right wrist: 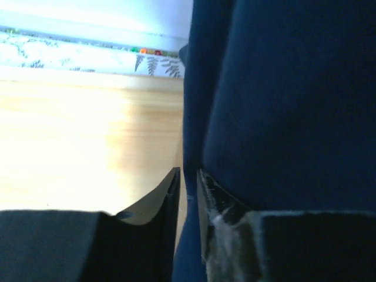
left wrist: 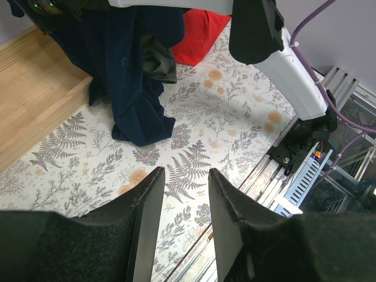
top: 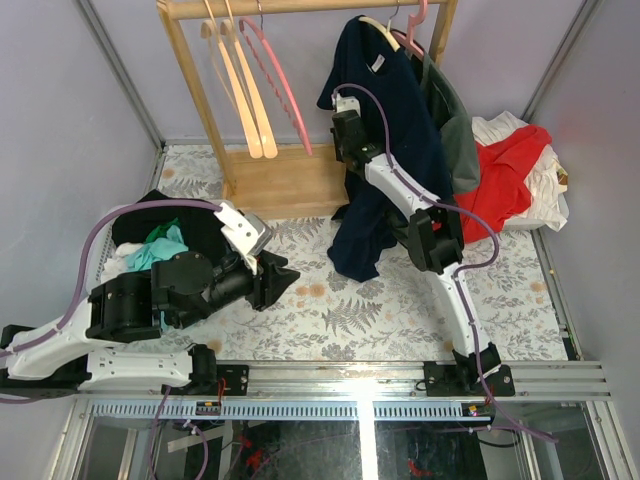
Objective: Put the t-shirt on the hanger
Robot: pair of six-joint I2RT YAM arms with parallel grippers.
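Note:
The navy t-shirt (top: 362, 110) hangs on a light wooden hanger (top: 381, 32) at the right part of the rail, its lower part reaching down to the floor. My right gripper (top: 338, 148) is at the shirt's left edge. In the right wrist view the navy cloth (right wrist: 282, 106) fills the right side, and my right gripper is slightly open, with the shirt's edge showing in the narrow gap; a grip on it cannot be made out. My left gripper stands open over the patterned floor, nothing between its fingers, well apart from the shirt.
Two bare wooden hangers (top: 247, 95) and a pink hanger (top: 275, 85) hang on the rail's left. A grey-green garment (top: 450, 125) hangs right of the shirt. Red cloth (top: 510, 175) lies at right; a dark pile (top: 165, 220) lies at left. The front floor middle is clear.

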